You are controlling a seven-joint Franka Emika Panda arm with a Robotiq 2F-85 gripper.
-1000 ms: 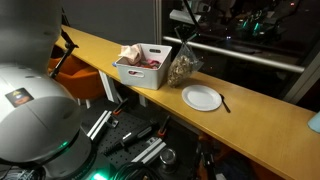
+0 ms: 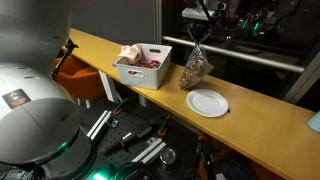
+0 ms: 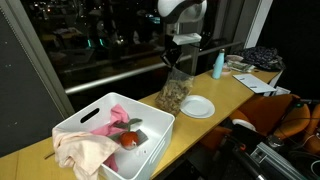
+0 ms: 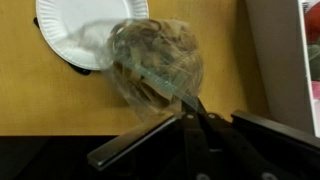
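Note:
A clear plastic bag [image 2: 195,71] with brown contents hangs upright at the table's back, its top gathered to a point. At that top my gripper is shut on the thin plastic; the wrist view shows the film running up to the fingertips. In exterior view 2 the bag [image 3: 174,92] hangs just under the gripper, and whether its base touches the table I cannot tell. The white plate [image 2: 207,103] lies right in front of the bag. In the wrist view the bag [image 4: 155,62] overlaps the edge of the plate [image 4: 85,28].
A white bin [image 3: 140,120] with a pink cloth [image 3: 85,150] and a red item [image 3: 129,140] stands beside the bag. A dark utensil [image 4: 78,68] pokes out from under the plate. Table [image 2: 265,125] to the right is clear as far as a blue bottle.
The gripper and bag have moved right, away from the bin. The plate has shifted right and forward, now covering most of the dark utensil that lay beside it.

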